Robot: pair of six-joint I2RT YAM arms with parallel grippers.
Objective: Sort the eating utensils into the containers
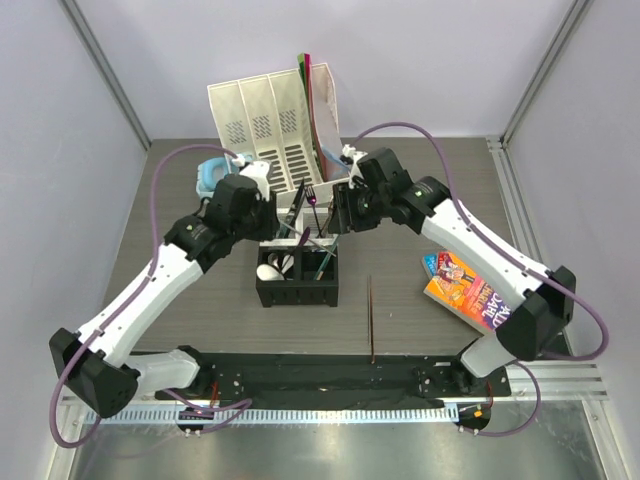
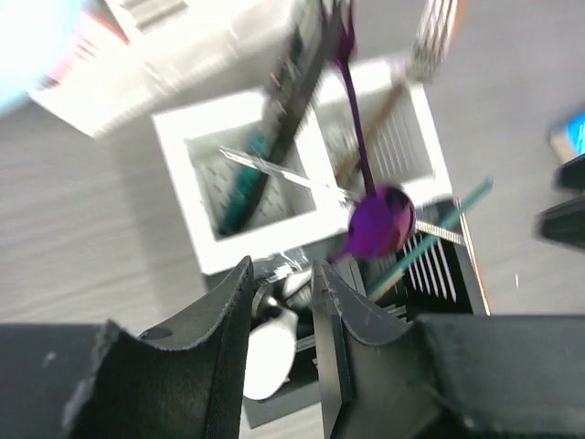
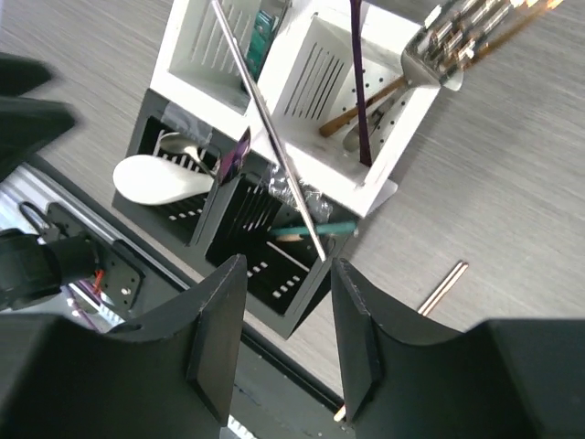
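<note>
My left gripper (image 1: pixel 276 226) stands over the left side of the containers, its two fingers apart and nothing visible between them. The right gripper (image 1: pixel 342 222) is open above their right side. A thin silver stick (image 3: pixel 265 114) lies slanting across the rims of the white container (image 3: pixel 366 197) and black container (image 3: pixel 196 242). In the white one stand forks (image 2: pixel 428 55), a purple-handled utensil (image 3: pixel 357 82) and dark-and-green knives (image 2: pixel 251 178). The black one holds a white spoon (image 3: pixel 160 179), a purple spoon (image 2: pixel 379 222), a metal spoon (image 3: pixel 186 146) and a teal stick (image 3: pixel 315 229).
Brown chopsticks (image 1: pixel 370 310) lie on the table right of the black container. Books (image 1: pixel 468 290) rest farther right. Behind stand a cream rack (image 1: pixel 265 120) and a blue bowl (image 1: pixel 207 176). The table's front left is mostly clear.
</note>
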